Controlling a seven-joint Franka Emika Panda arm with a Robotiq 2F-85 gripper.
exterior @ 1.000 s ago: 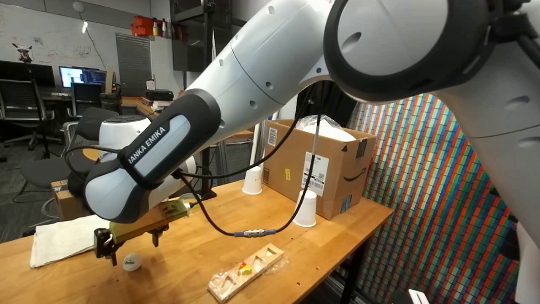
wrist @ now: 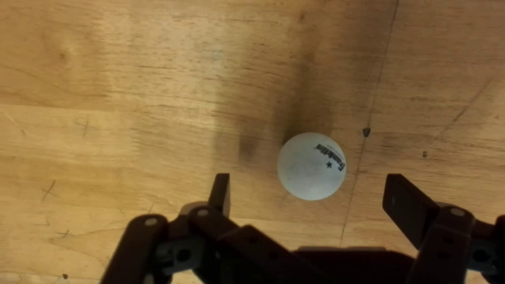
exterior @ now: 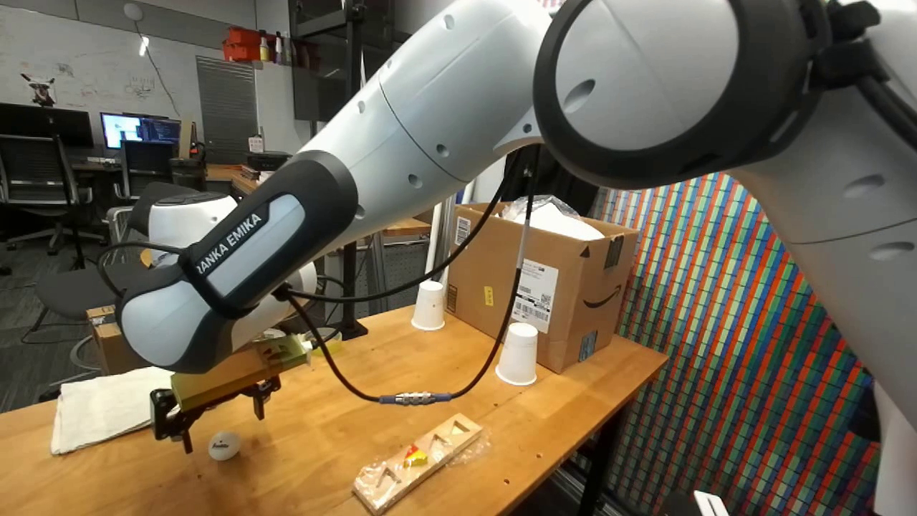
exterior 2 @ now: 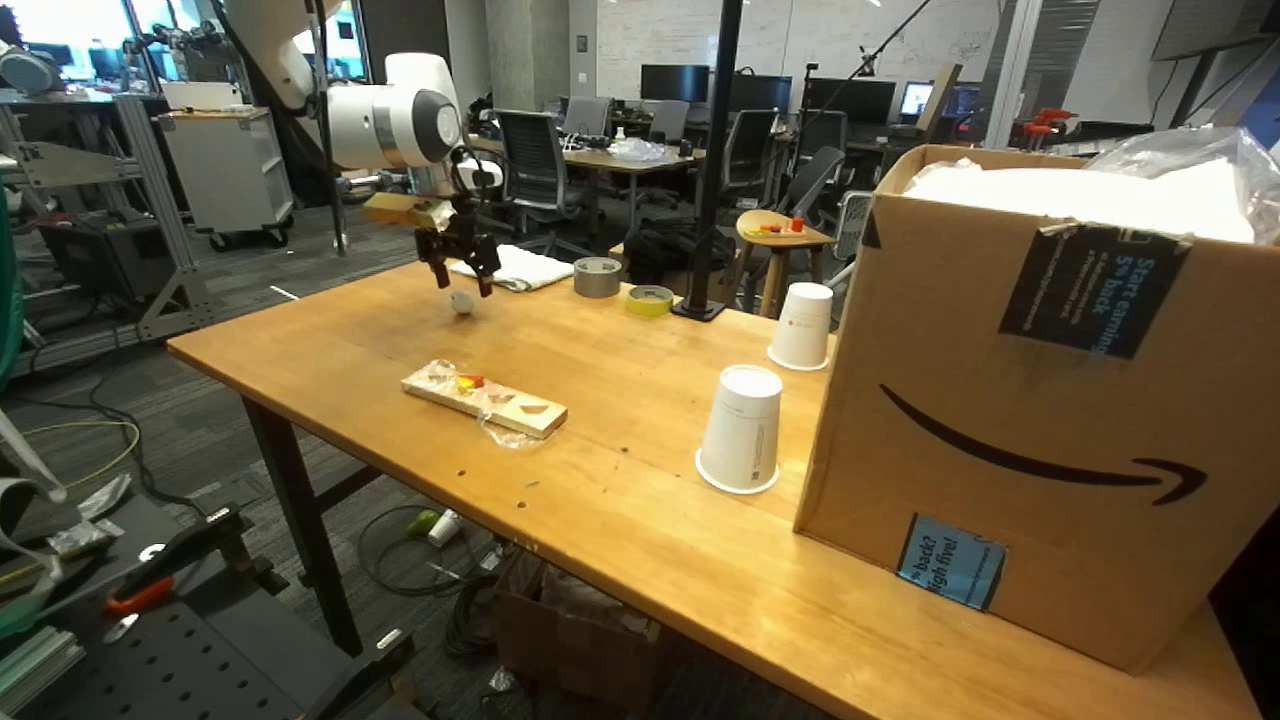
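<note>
A white ball [wrist: 311,166] with dark lettering rests on the wooden table, showing in the wrist view between and slightly ahead of the two black fingertips. My gripper is open above the table, its fingers wide apart and neither one touching the ball. In exterior view 1 the gripper [exterior: 223,421] hangs just over and behind the ball [exterior: 224,446]. From the other side, exterior view 2 has the ball [exterior 2: 462,304] below the gripper [exterior 2: 464,288].
A wooden block tray [exterior: 418,461] in clear wrap lies nearer the table's front edge. Two upturned white cups [exterior: 518,354] [exterior: 429,306] stand by a large cardboard box [exterior: 559,284]. Behind the gripper lie a white cloth [exterior 2: 516,266] and tape rolls [exterior 2: 596,277].
The arm and gripper have shifted a little to the left in exterior view 1. The ball has stayed in place.
</note>
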